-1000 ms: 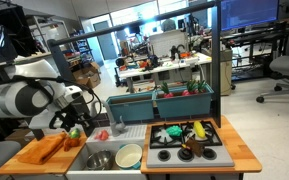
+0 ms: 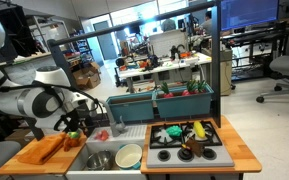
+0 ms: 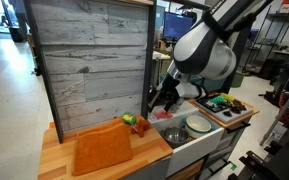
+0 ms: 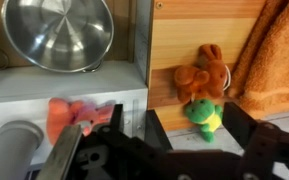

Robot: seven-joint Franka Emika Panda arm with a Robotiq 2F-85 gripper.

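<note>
My open gripper has nothing between its fingers. In the wrist view it hangs above the seam between sink and wooden counter. A brown-orange plush toy [image 4: 199,76] lies on the counter, with a green and yellow toy [image 4: 205,117] close beside it, partly near my right finger. To the left, a pink toy [image 4: 74,118] rests in the sink area. Beyond it is a round metal bowl [image 4: 62,32]. An orange towel [image 4: 269,65] covers the counter at the right edge. In exterior view 2 the orange toy [image 3: 141,126] sits behind the towel [image 3: 102,150].
A grey faucet [image 4: 16,148] stands at the wrist view's lower left. A cream bowl [image 2: 129,157] is beside the metal one. Farther right is a stove [image 2: 190,154] carrying several items, with a teal rack [image 2: 134,112] behind. Wooden counter [image 2: 240,150] is otherwise bare at the far right.
The arm has come down a little toward the counter near the plush toys. The objects around it look unmoved.
</note>
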